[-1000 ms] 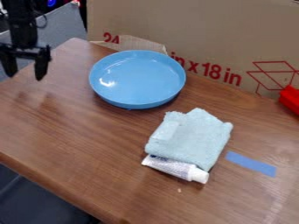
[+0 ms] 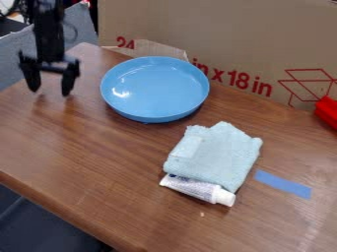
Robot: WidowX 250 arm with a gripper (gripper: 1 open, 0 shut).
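Observation:
My black gripper (image 2: 50, 73) is at the upper left over the table's edge, blurred, its fingers spread open with nothing seen between them. To its right sits a blue round plate (image 2: 154, 87). At the lower right a folded pale cloth (image 2: 215, 151) lies with a white tube (image 2: 198, 189) beside its front edge.
A cardboard box (image 2: 231, 39) stands along the back. A red object (image 2: 325, 116) is at the right edge, a strip of blue tape (image 2: 282, 184) on the table. The wooden table (image 2: 105, 177) is clear at front left.
My gripper has moved slightly right from the far left edge. The plate, cloth and tube have stayed where they were.

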